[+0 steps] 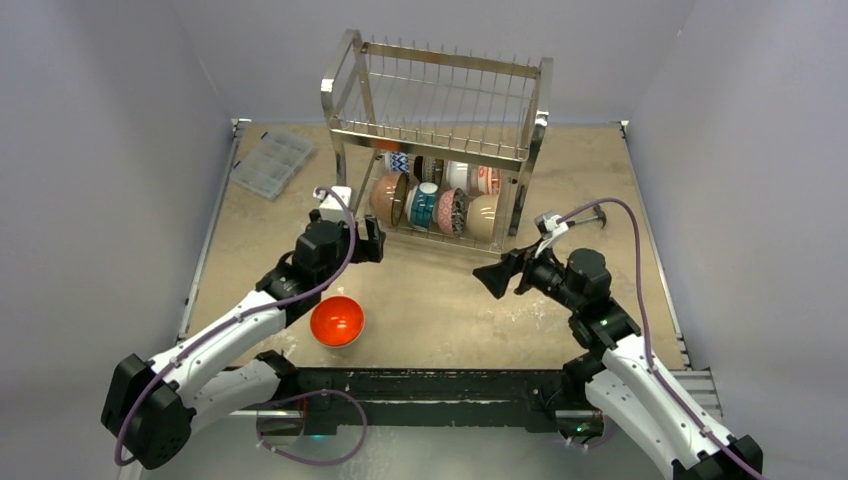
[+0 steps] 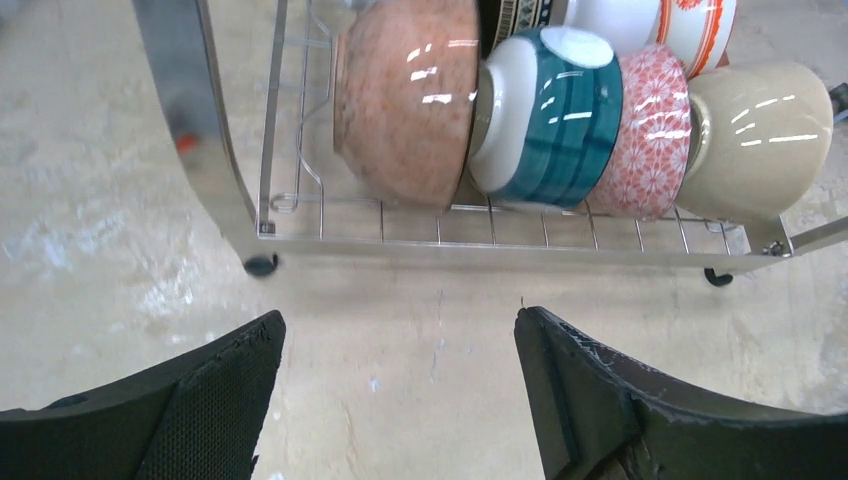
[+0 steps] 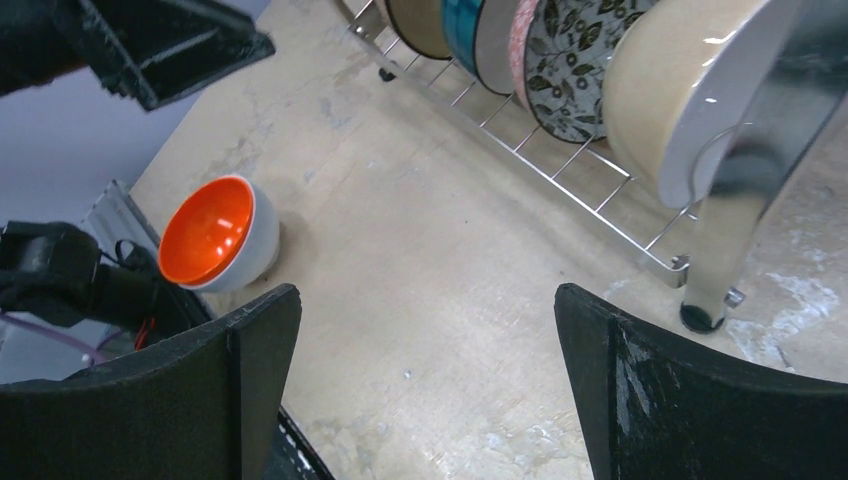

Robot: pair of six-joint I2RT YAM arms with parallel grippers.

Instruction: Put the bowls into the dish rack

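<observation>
The metal dish rack (image 1: pixel 435 147) holds several bowls on their sides on its lower tier: a pink-brown one (image 2: pixel 400 110), a teal striped one (image 2: pixel 560 130), a pink patterned one (image 2: pixel 645 130), a cream one (image 2: pixel 760 140) and others behind. An orange bowl (image 1: pixel 336 318) with a white outside stands upright on the table at front left. My left gripper (image 1: pixel 368 240) is open just in front of the rack's left end, nothing between its fingers. My right gripper (image 1: pixel 505 275) hangs open and empty before the rack's right end, above the table.
A clear compartment box (image 1: pixel 270 163) lies at back left. A hammer (image 1: pixel 598 216) lies right of the rack. The middle of the table (image 1: pixel 430 320) is clear. The rack's upper tier is empty.
</observation>
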